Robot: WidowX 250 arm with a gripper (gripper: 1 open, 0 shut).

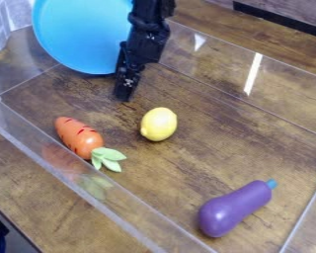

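My black gripper (126, 79) reaches down from the top of the camera view at the back left, low over the wooden floor and beside a large light blue round object (71, 35), which it partly covers. Whether anything is between the fingers is hard to see. A yellow lemon (160, 124) lies in front of the gripper, slightly right. An orange toy carrot (79, 136) with green leaves lies to the left, and a purple eggplant (231, 210) lies at the front right.
Clear plastic walls (51, 168) run along the left and around the work area. The middle and right of the wooden floor (240, 128) are mostly free.
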